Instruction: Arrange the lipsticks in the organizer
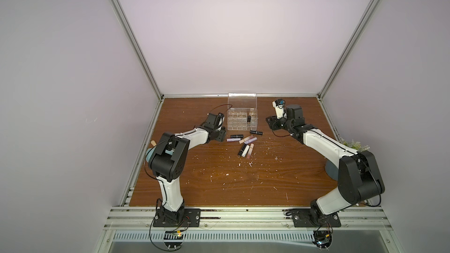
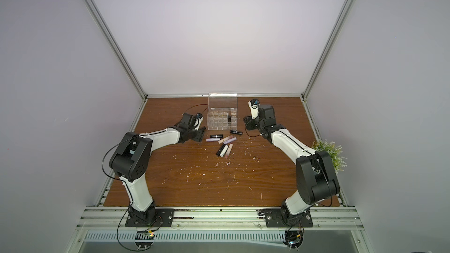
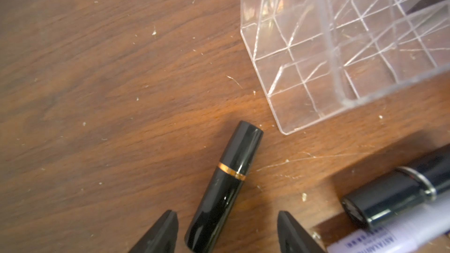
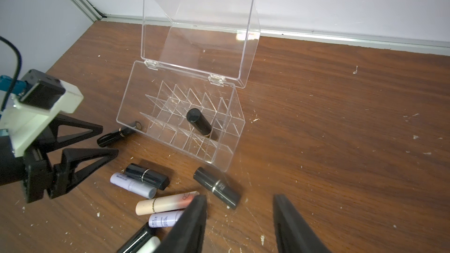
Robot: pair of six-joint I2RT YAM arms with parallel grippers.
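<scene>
The clear organizer (image 4: pixel 220 157) stands at the back with its lid (image 4: pixel 201 14) raised; one black lipstick (image 4: pixel 198 120) is upright in a compartment. Beside its left front corner, a slim black lipstick with a gold band (image 3: pixel 224 192) lies on the table. My left gripper is open over that lipstick, a finger on each side and clear of it. To the right of the organizer my right gripper hangs open, nothing between its fingers. A short black lipstick (image 4: pixel 217 187) lies in front of the organizer.
Several more lipsticks lie loosely in front of the organizer, among them a lilac one (image 4: pixel 133 185), a black one (image 4: pixel 146 176) and a peach one (image 4: pixel 167 202). A potted plant (image 2: pixel 331 154) is at the right edge. The front of the table is free apart from small crumbs.
</scene>
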